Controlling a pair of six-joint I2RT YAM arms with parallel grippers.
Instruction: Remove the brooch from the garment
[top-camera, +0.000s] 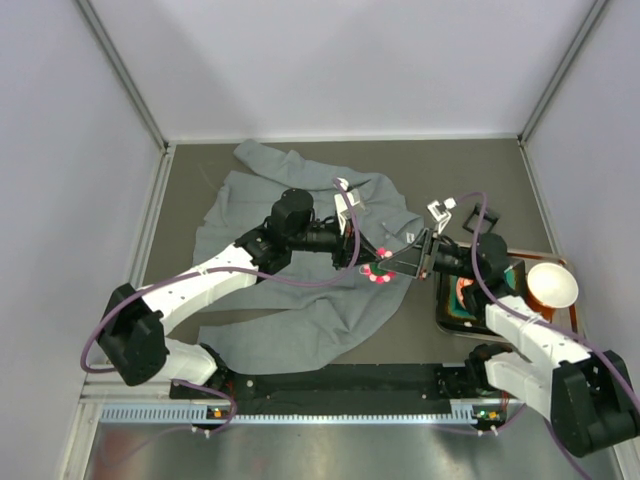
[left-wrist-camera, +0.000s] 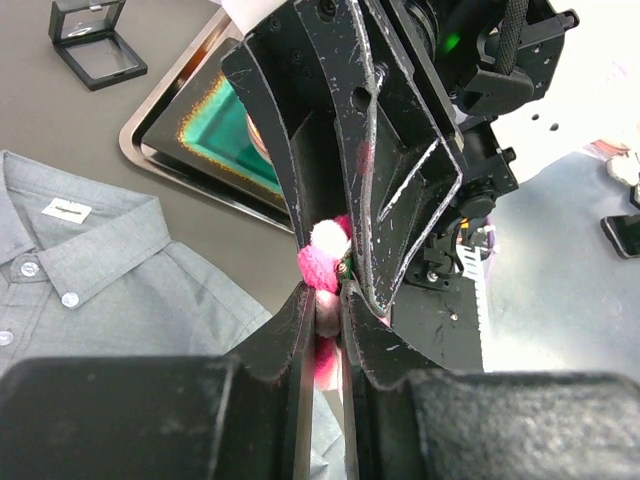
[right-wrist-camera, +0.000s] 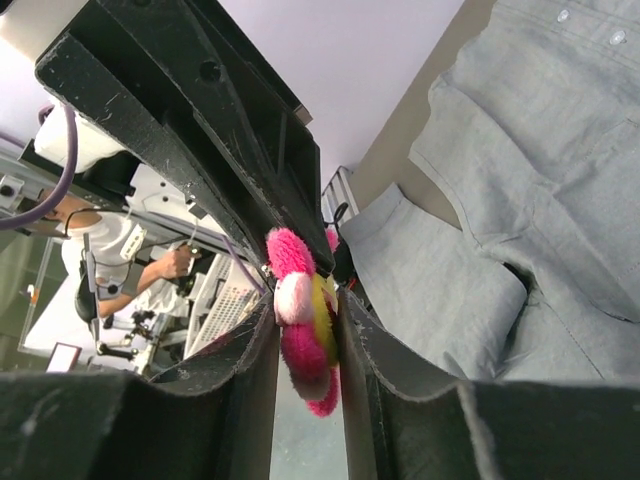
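Observation:
A fuzzy pink, white and yellow flower brooch (top-camera: 380, 275) is held in the air between my two grippers, which meet over the right part of the grey shirt (top-camera: 260, 210). My left gripper (top-camera: 370, 256) is shut on it from the left; in the left wrist view its fingertips pinch the pink and white petals (left-wrist-camera: 320, 262). My right gripper (top-camera: 392, 262) is shut on it from the right, with pink petals and a yellow part (right-wrist-camera: 322, 320) between its fingers in the right wrist view. The shirt's collar (left-wrist-camera: 110, 240) lies flat below.
A steel tray (top-camera: 568, 320) at the right holds green and orange items and a white bowl (top-camera: 552, 284). A small dark open case (left-wrist-camera: 100, 62) lies behind it. Walls bound the table at back and sides; bare table shows around the shirt.

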